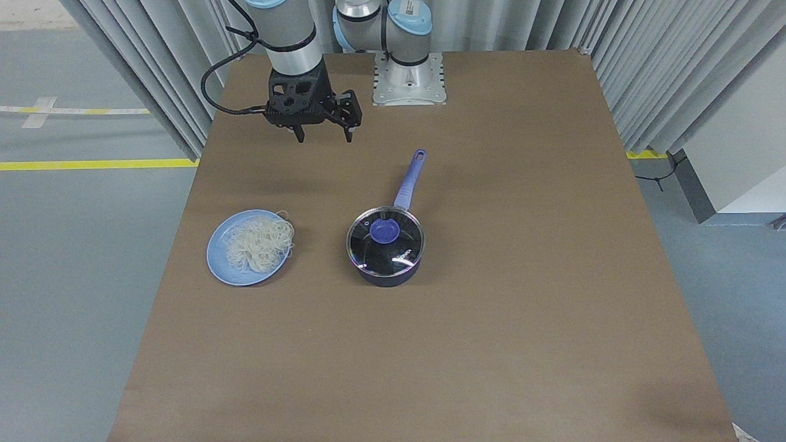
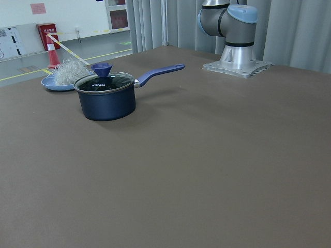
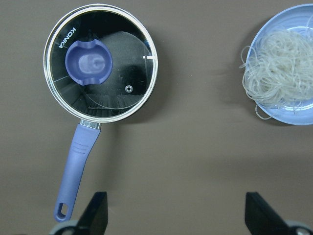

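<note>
A dark blue saucepan [image 2: 107, 106] with a purple handle [image 1: 409, 180] stands on the table, covered by a glass lid [image 3: 117, 98] with a purple knob [image 1: 384, 231]. Beside it, a light blue plate [image 1: 221, 261] holds a loose heap of white noodles [image 3: 279, 68], some strands over the rim. My black gripper [image 1: 324, 137] hangs above the back left of the table, behind the plate and pan. Its two fingers stand apart at the bottom of the wrist view [image 3: 175, 208], open, with nothing between them, over bare table near the handle's end.
The brown table [image 1: 516, 309] is otherwise bare, with wide free room at the front and right. The arm's base plate [image 1: 409, 92] sits at the back edge, with grey curtains behind it.
</note>
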